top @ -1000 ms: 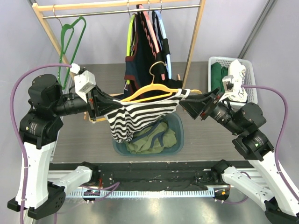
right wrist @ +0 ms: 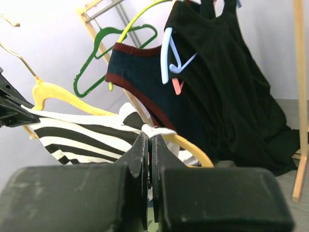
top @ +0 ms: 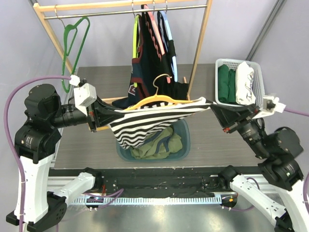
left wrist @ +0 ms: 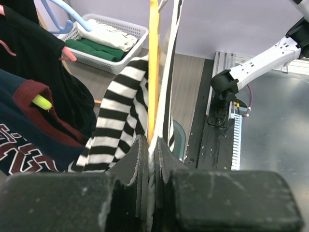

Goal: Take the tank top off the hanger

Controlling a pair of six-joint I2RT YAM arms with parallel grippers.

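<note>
The striped tank top is stretched taut between my grippers, over the yellow hanger, which is off the rail; in the left wrist view the hanger runs alongside the white strap. My left gripper is shut on the top's strap at the left; my right gripper is shut on the top's other end at the right. In the right wrist view the striped cloth runs from my right gripper toward the left one, with the hanger showing behind it.
Dark garments and a green hanger hang on the rack. A blue basin holding olive cloth sits below the striped top. A white basket with folded clothes stands at back right. Grey floor is clear beside the basin.
My right gripper has closed on the top and moved right, pulling the cloth longer and tauter. The left gripper has shifted slightly, and the hanger sits lower in the top view.
</note>
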